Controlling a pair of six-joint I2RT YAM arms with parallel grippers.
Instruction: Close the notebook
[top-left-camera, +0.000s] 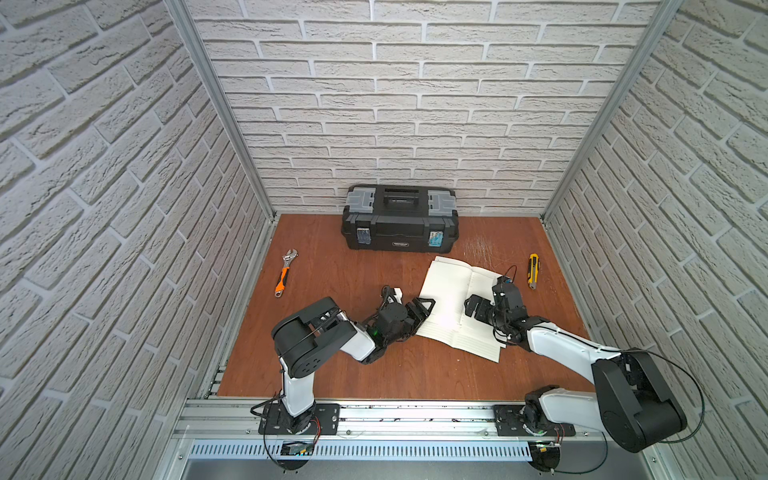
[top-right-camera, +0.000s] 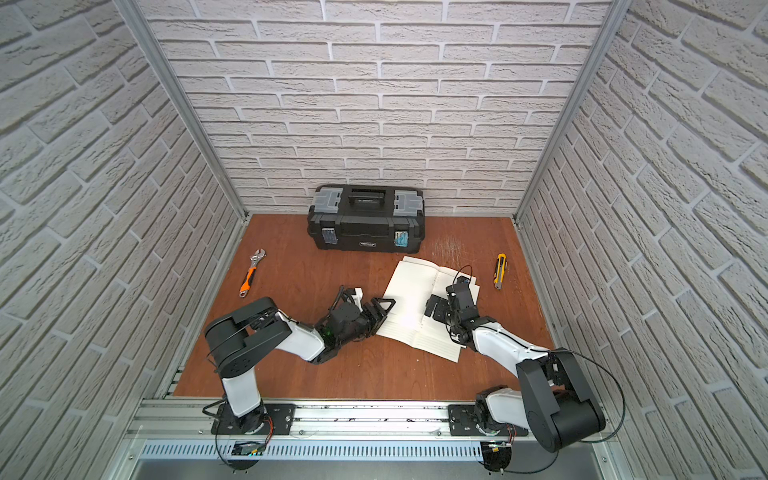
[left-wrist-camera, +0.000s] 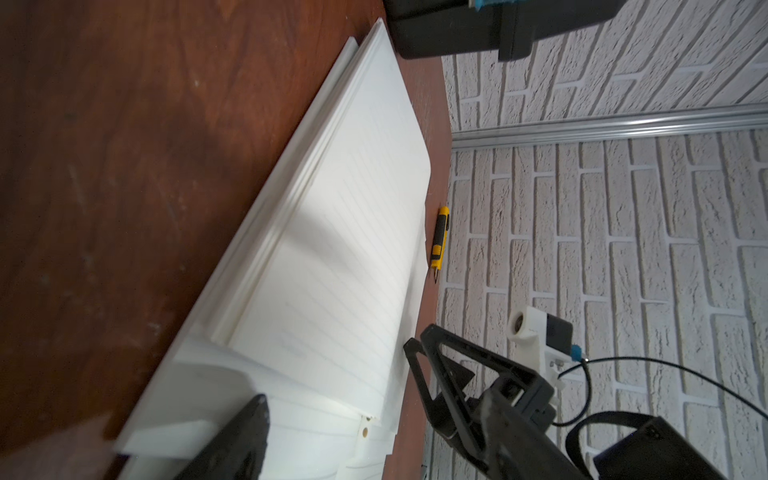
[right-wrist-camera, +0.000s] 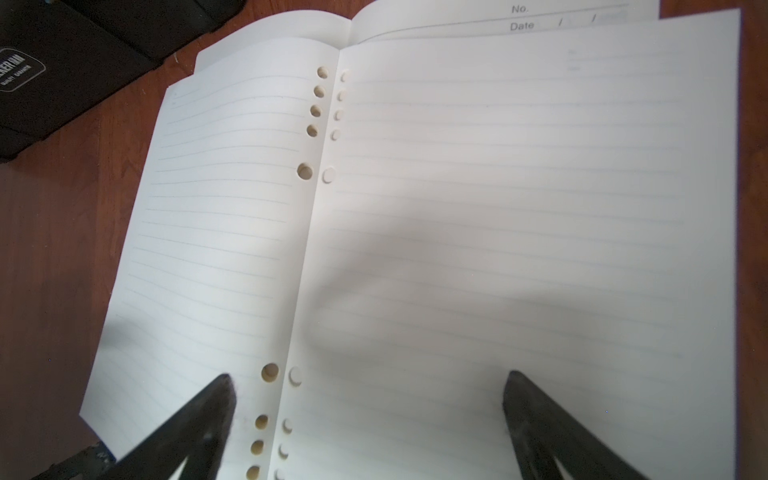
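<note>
The white lined notebook (top-left-camera: 445, 293) lies spread open on the right half of the table. Its left edge is met by my left gripper (top-left-camera: 430, 306), whose fingers (left-wrist-camera: 240, 440) stand apart at the page edge; some sheets there (left-wrist-camera: 200, 376) look bent, and whether a finger reaches under them cannot be told. Over the right-hand page hovers my right gripper (top-right-camera: 433, 307), fingers (right-wrist-camera: 200, 424) spread wide with nothing held between them. In the right wrist view both pages (right-wrist-camera: 496, 208) and the punched holes along the fold show clearly; the cover is hidden.
A black toolbox (top-left-camera: 400, 220) stands at the back, behind the notebook. An orange-handled wrench (top-left-camera: 285, 273) lies far left and a yellow cutter (top-left-camera: 533, 271) far right. Bare table (top-left-camera: 336, 264) stretches between wrench and notebook.
</note>
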